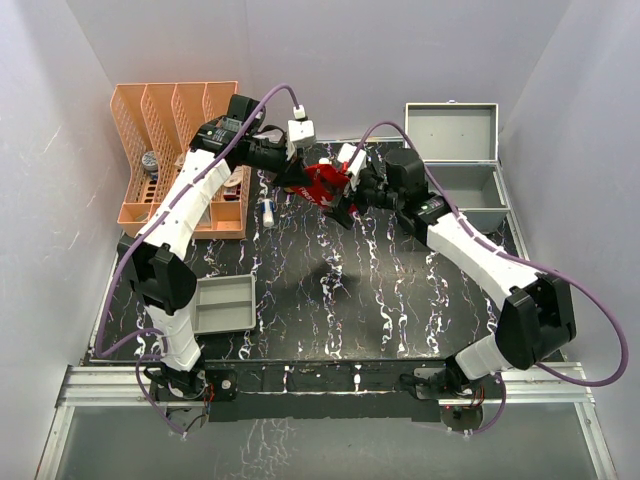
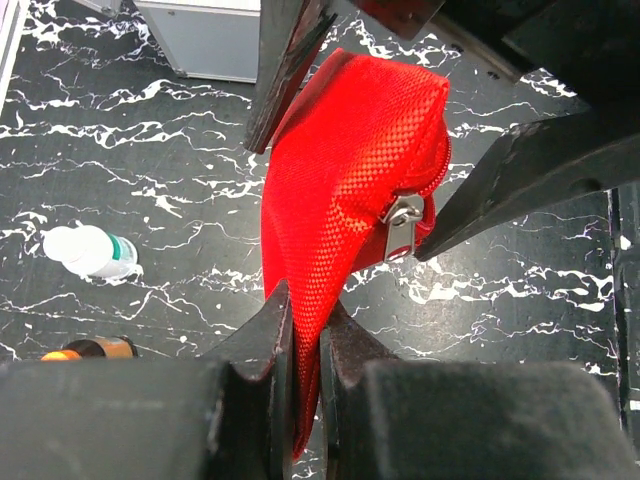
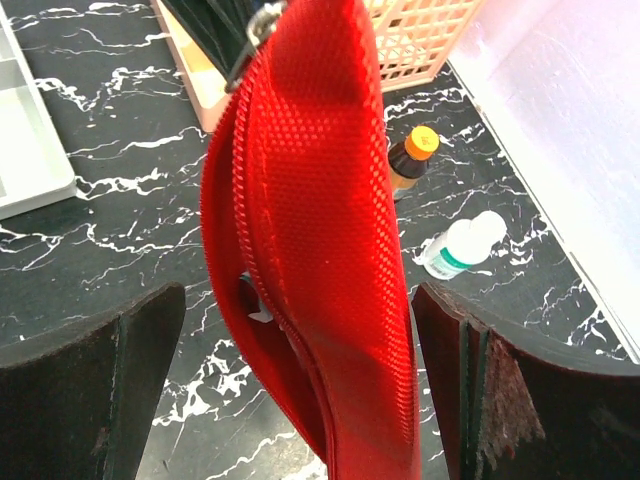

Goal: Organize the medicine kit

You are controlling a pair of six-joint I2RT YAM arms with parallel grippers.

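Note:
A red fabric pouch with a metal zipper pull hangs in the air over the middle back of the table. My left gripper is shut on one end of the pouch, which narrows where the fingers pinch it. From the right, my right gripper stands open, its two fingers on either side of the pouch. In the right wrist view the zipper runs down the pouch's side and is parted, with something small and pale visible in the gap.
An orange compartment rack stands back left. An open grey case sits back right, and a grey tray front left. A white bottle and a brown bottle with orange cap are nearby. The middle front is clear.

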